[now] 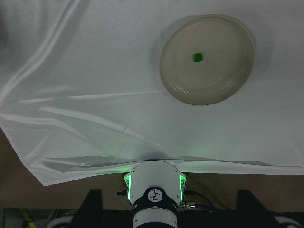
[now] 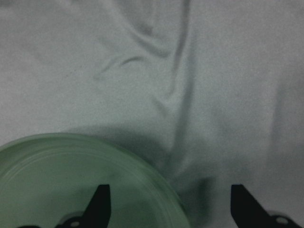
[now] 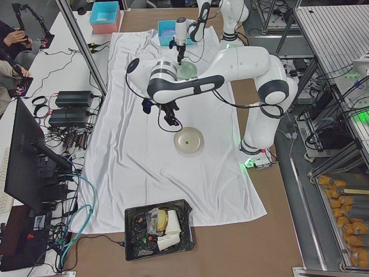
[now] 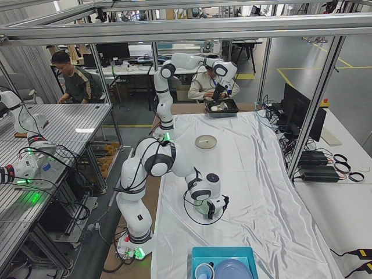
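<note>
A beige plate [image 3: 188, 139] with a small green piece [image 1: 198, 57] on it lies on the white cloth [image 3: 144, 161]. My left gripper [image 3: 168, 115] is raised above the cloth near that plate; in the left wrist view its fingers stand wide apart, empty. A green plate [image 2: 85, 185] lies farther along the cloth, under my right gripper [image 4: 218, 209], which is low over the plate's rim, open, with nothing seen held between its fingertips.
A black bin [image 3: 158, 229] with packages and a yellow item sits at one end. A blue tub [image 4: 222, 256] holding a cup and blue plate stands at the other. The cloth between is mostly clear.
</note>
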